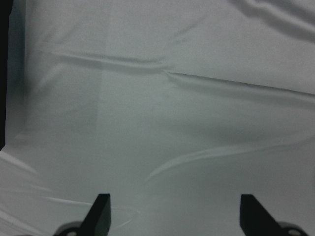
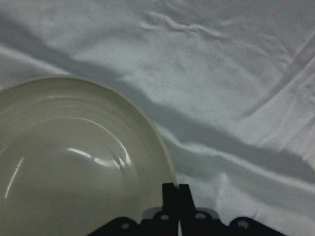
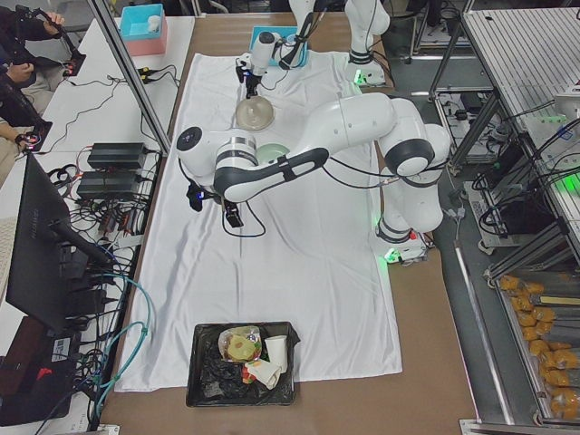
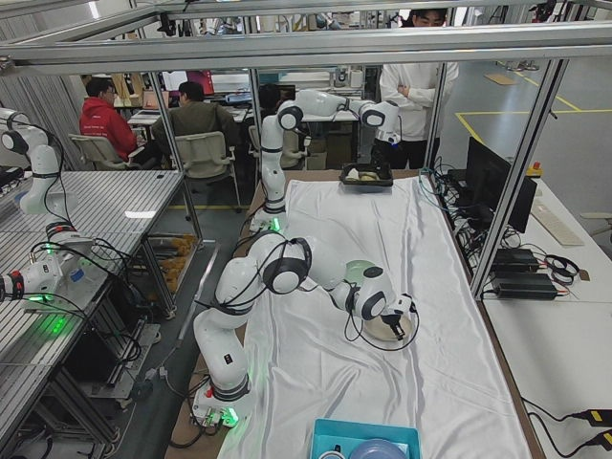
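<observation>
A cream dish [image 2: 74, 147], also in the camera left view [image 3: 255, 115], has my right gripper shut on its rim at the near edge of the wrist view. A pale green dish [image 3: 272, 151] lies partly hidden behind my left arm. My left gripper is open over bare white cloth [image 1: 172, 123], its fingers wide apart with nothing between them.
A black tray [image 3: 204, 381] with food items and packets stands at one end of the table. A blue bin [image 4: 411, 435] holding dishes is at the other end. The cloth between the left gripper and the black tray is clear.
</observation>
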